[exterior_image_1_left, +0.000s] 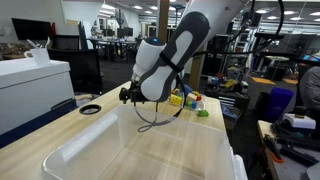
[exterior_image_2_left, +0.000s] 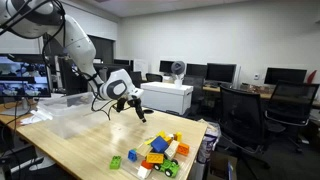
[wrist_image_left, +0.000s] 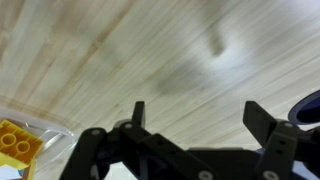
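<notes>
In the wrist view my gripper stands open, its two dark fingertips wide apart with only bare wooden table (wrist_image_left: 130, 70) beneath them. From the side, the gripper (exterior_image_1_left: 130, 95) hangs low over the table behind a large pale bin. The other exterior view has the gripper (exterior_image_2_left: 138, 112) pointing down above bare tabletop, apart from a pile of colourful toy blocks (exterior_image_2_left: 160, 158). Those blocks (exterior_image_1_left: 185, 101) appear partly behind the arm in the first exterior view.
The bin (exterior_image_1_left: 60, 160) fills the near table. A dark round object (exterior_image_1_left: 90, 109) lies beside it; a dark blue rim (wrist_image_left: 304, 110) shows at the wrist view's right. Yellow bricks (wrist_image_left: 18, 143) occupy its lower left corner. A white box (exterior_image_2_left: 168, 95) stands at the table's edge.
</notes>
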